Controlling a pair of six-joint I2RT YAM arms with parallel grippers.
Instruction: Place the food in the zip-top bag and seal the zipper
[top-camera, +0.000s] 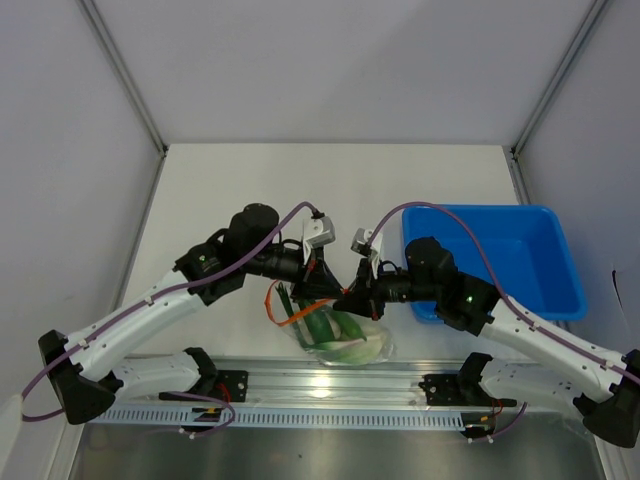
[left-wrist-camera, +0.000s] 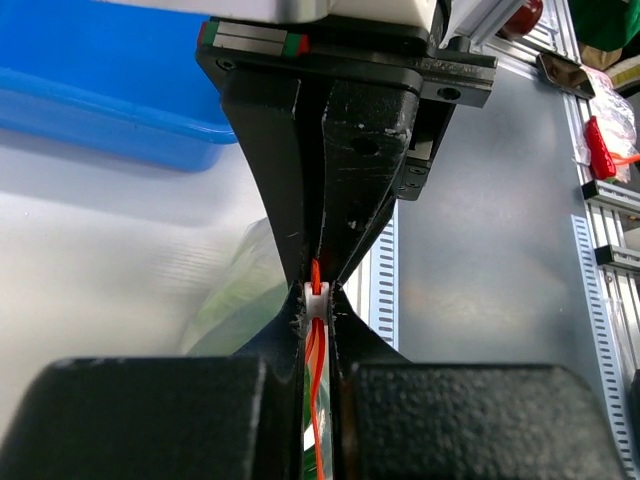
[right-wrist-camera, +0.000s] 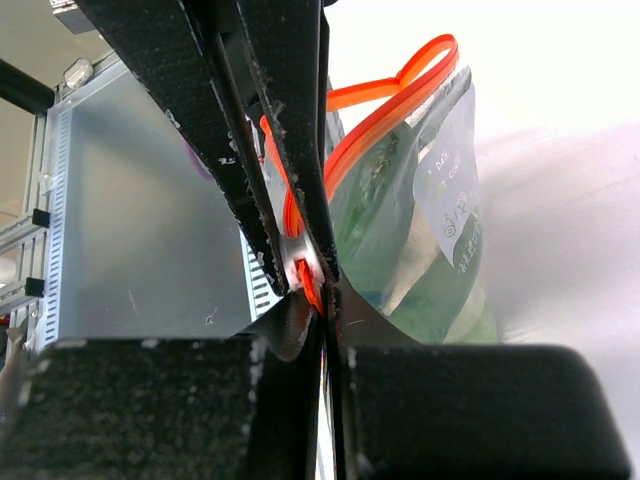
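The clear bag (top-camera: 350, 346) holds green food and has an orange zipper strip (right-wrist-camera: 395, 100) along its top. My two grippers meet tip to tip over the bag at the white slider (left-wrist-camera: 316, 300). My left gripper (top-camera: 322, 294) is shut on the zipper at the slider. My right gripper (top-camera: 350, 300) is shut, with the thin orange strip running in at its fingertips, as the right wrist view shows. The fingertips partly hide the slider and strip.
A blue bin (top-camera: 500, 260) stands on the right of the white board (top-camera: 230, 170). The board behind the arms is clear. A metal rail (top-camera: 320, 380) runs along the front edge.
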